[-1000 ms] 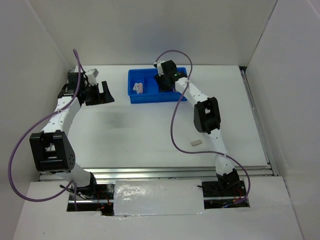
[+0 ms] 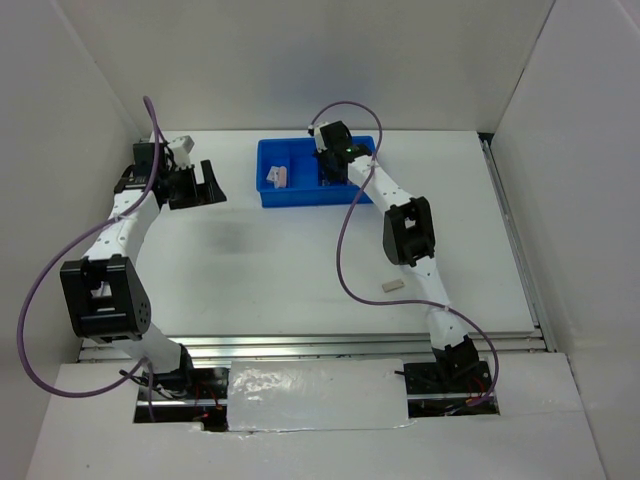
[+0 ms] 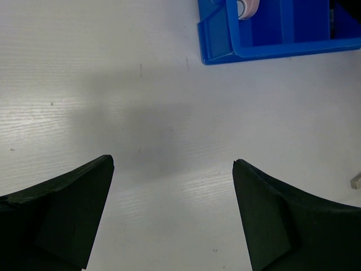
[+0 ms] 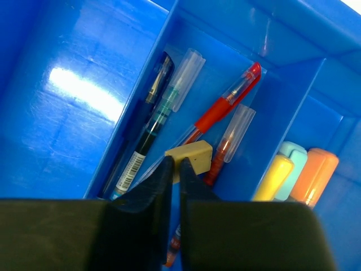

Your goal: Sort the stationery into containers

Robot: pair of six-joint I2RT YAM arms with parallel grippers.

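The blue divided container [image 2: 290, 200] is at the back. In the right wrist view its middle compartment holds several pens, including a red pen [image 4: 217, 113] and a clear-capped pen [image 4: 144, 141]. My right gripper is down over that compartment, fingertips close together at a yellowish block [image 4: 192, 152]; whether it grips it is unclear. A neighbouring compartment holds orange [image 4: 321, 169], teal and yellow pieces. My left gripper stands open and empty above the table's left side.
A small beige piece [image 2: 392, 285] lies on the table [image 2: 260, 270] at the front right. The middle and left of the table are clear.
The right arm has shifted slightly left over the container since a second ago. The left arm is nearly still.
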